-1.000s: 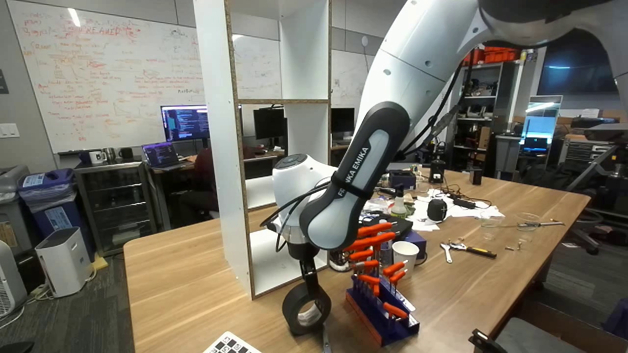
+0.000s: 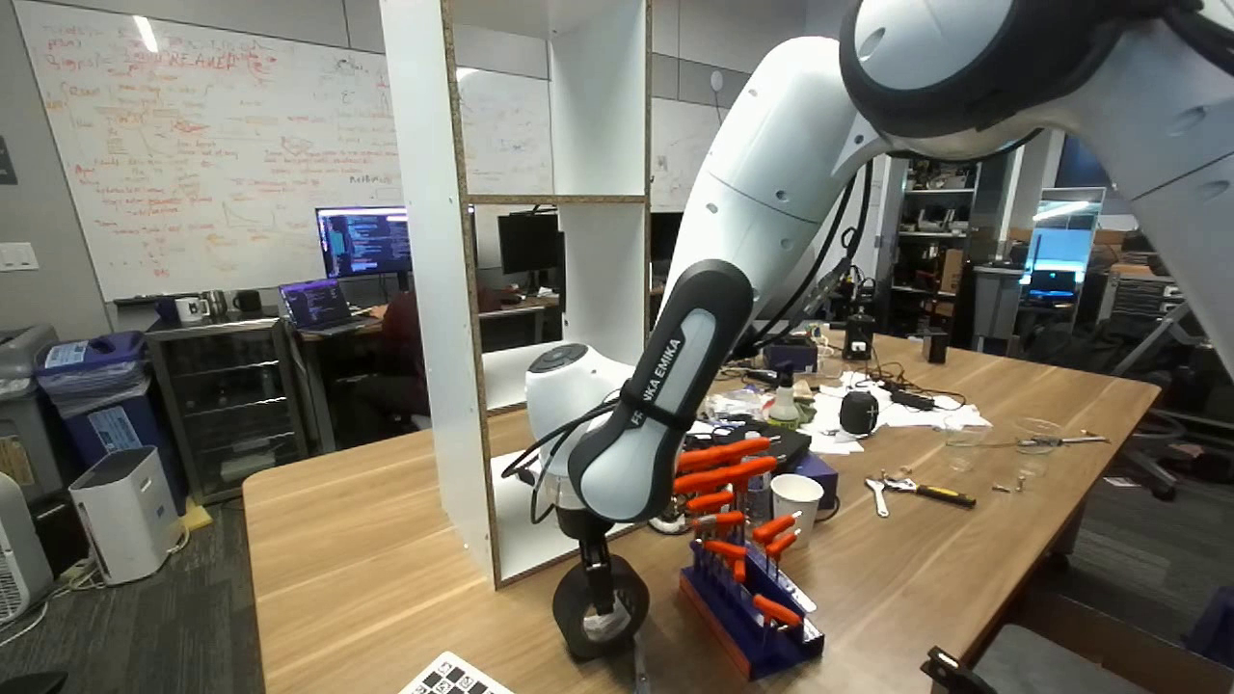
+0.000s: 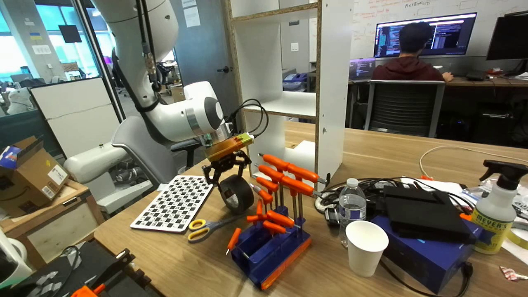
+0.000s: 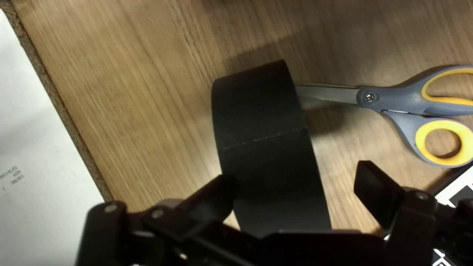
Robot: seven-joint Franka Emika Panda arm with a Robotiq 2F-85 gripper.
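A roll of black tape stands on its edge on the wooden table, its hole visible from the side in both exterior views. My gripper is open around the upper part of the roll. In the wrist view the left finger is close against one side of the tape; whether it touches I cannot tell. A clear gap separates the right finger from the other side. Grey scissors with yellow handle rings lie flat beside the roll, blade tips hidden behind it.
A blue rack of orange-handled hex keys stands close to the roll. On the other side is a white shelf unit. The checkered board lies near the scissors. A paper cup and bottle stand past the rack.
My arm has come down, bringing the gripper lower over the tape roll, so its fingers now overlap the roll's middle in exterior view 1. The roll has stayed in place.
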